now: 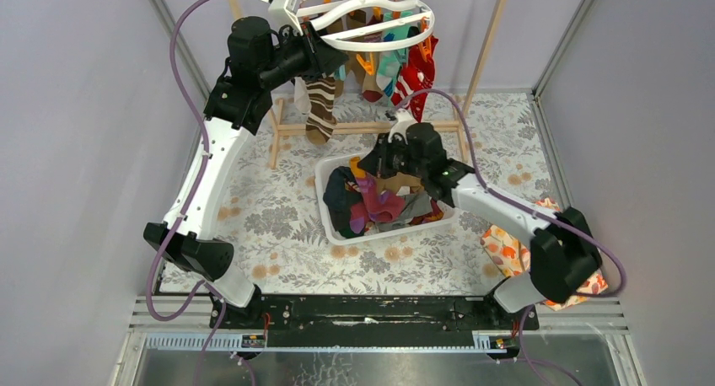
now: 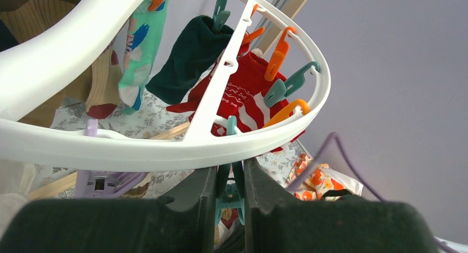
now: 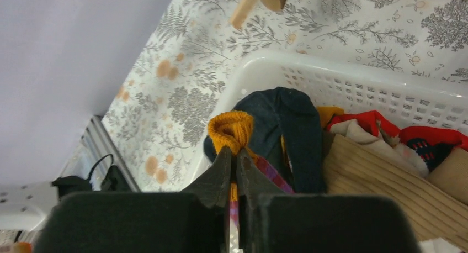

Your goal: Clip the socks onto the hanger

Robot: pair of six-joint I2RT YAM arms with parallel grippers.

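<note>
At the upper left, my left gripper [image 1: 330,64] is under the hanger's rim [image 1: 396,44]. It is shut on a teal clip [image 2: 232,125] that hangs from the ring [image 2: 187,153]. My right gripper is low over the laundry basket [image 1: 325,202]. Its fingers stand close together, with the orange cuff [image 3: 227,123] of a magenta and purple sock [image 1: 381,205] at their tips. Whether they pinch it firmly is hard to see. The rest of that sock lies folded on the pile.
Several socks and a red knitted piece [image 2: 243,90] hang from the ring on coloured clips. A lilac clip [image 2: 105,182] is near the left gripper. More socks [image 3: 386,181] fill the basket. The wooden stand [image 1: 371,127] is behind it; an orange-patterned cloth [image 1: 506,243] lies right.
</note>
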